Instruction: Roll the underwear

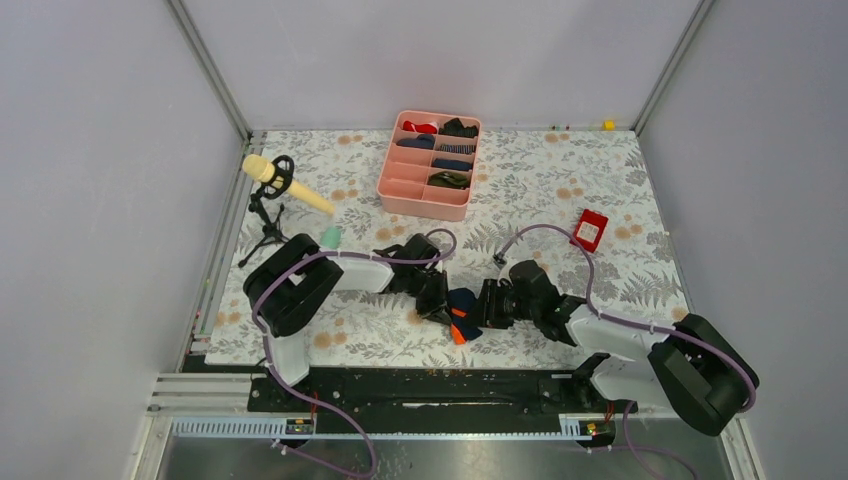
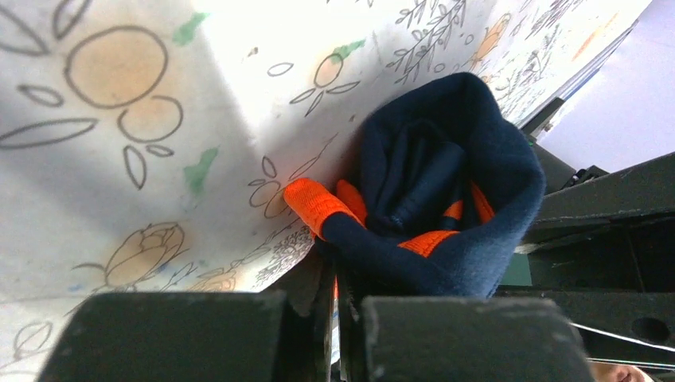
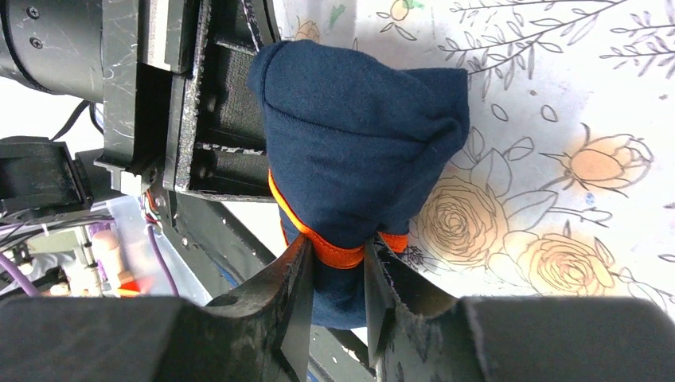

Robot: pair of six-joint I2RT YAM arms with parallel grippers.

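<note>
The dark navy underwear with orange trim point(image 1: 462, 304) lies bunched near the front edge of the table, between both grippers. In the right wrist view, my right gripper is shut on the underwear point(image 3: 350, 135), pinching it at the orange band. My left gripper is shut at the other side of the bundle. In the left wrist view the underwear point(image 2: 497, 231) shows a loose looped fold, its edge right against the left fingertips. Whether any cloth sits between those fingers is hidden.
A pink divided box point(image 1: 424, 206) with several rolled garments stands at the back middle. A red item point(image 1: 591, 229) lies to the right, and a yellow stick on a black stand point(image 1: 290, 184) stands at the left. Patterned cloth around the bundle is clear.
</note>
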